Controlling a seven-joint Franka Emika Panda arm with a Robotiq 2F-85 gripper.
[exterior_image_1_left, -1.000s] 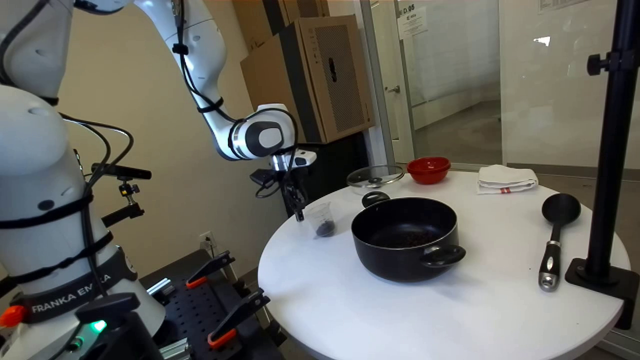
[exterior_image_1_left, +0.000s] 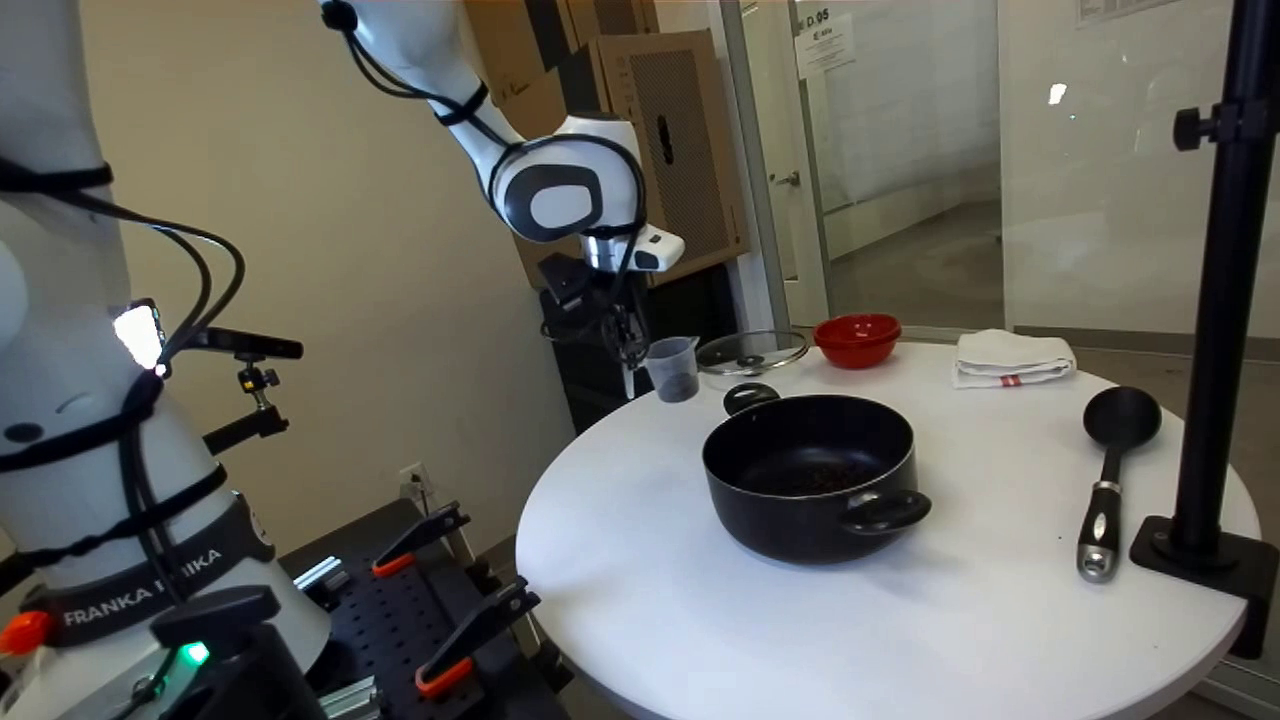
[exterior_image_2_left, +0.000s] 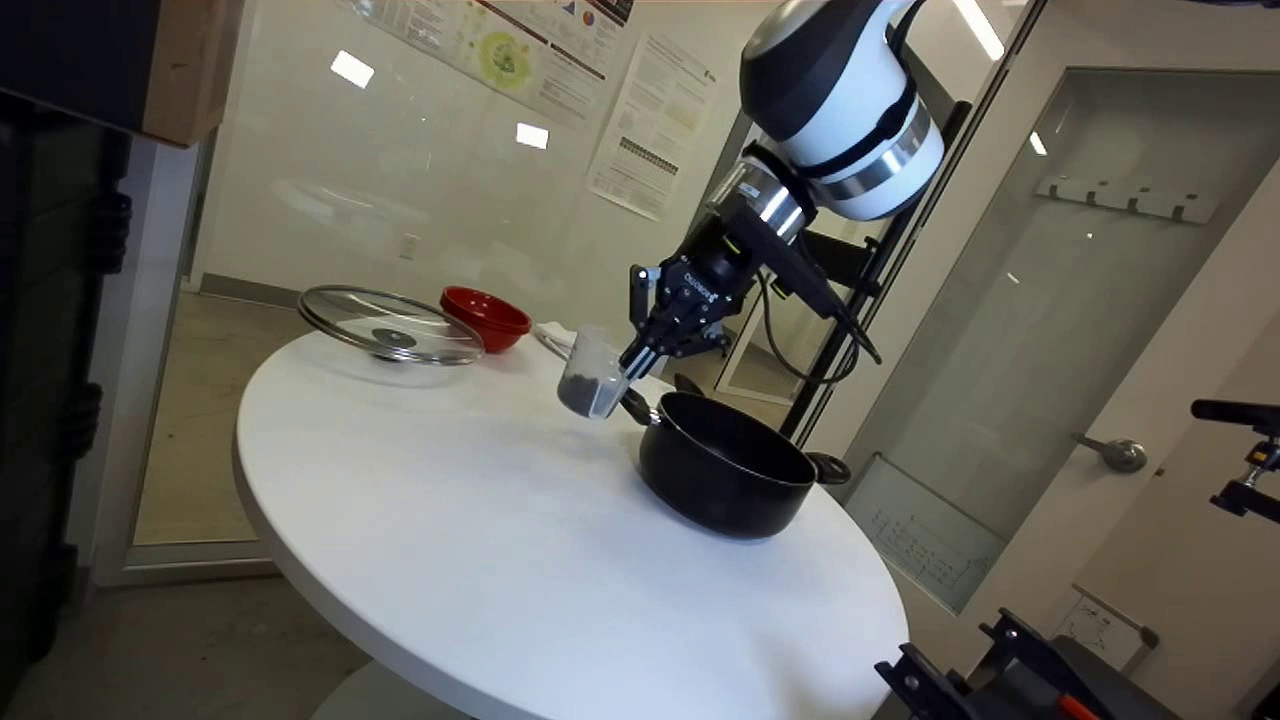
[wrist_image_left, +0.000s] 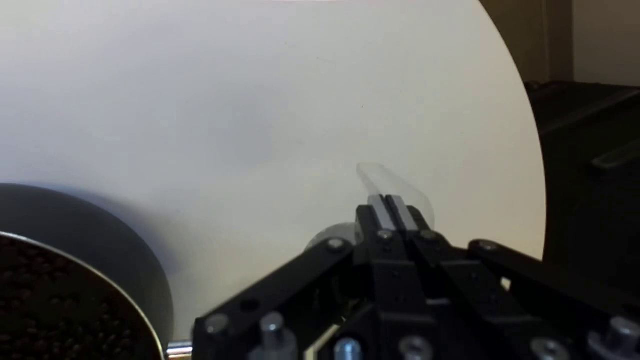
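Note:
My gripper (exterior_image_2_left: 635, 364) is shut on the rim or handle side of a clear plastic measuring cup (exterior_image_2_left: 591, 374); the exact grip spot is hard to make out. Something dark sits in the bottom of the cup. The cup hangs slightly tilted above the table, near the pot's handle in exterior view 2. In exterior view 1 the gripper (exterior_image_1_left: 629, 378) is at the left of the cup (exterior_image_1_left: 674, 370). Below the closed fingers (wrist_image_left: 381, 213) in the wrist view, only the cup's faint edge (wrist_image_left: 408, 189) shows. A black two-handled pot (exterior_image_1_left: 806, 516) holds small dark bean-like pieces.
A glass lid (exterior_image_1_left: 752, 350) and red bowls (exterior_image_1_left: 857, 342) stand at the back. Further right are a folded white towel (exterior_image_1_left: 1014, 359), a black ladle (exterior_image_1_left: 1112, 468) and a black post (exterior_image_1_left: 1218, 300). The white table (exterior_image_1_left: 672, 600) is clear in front of the pot.
The gripper and measuring cup have moved together, up and to the right in exterior view 1, toward the lid. The pot and the other table items have stayed put.

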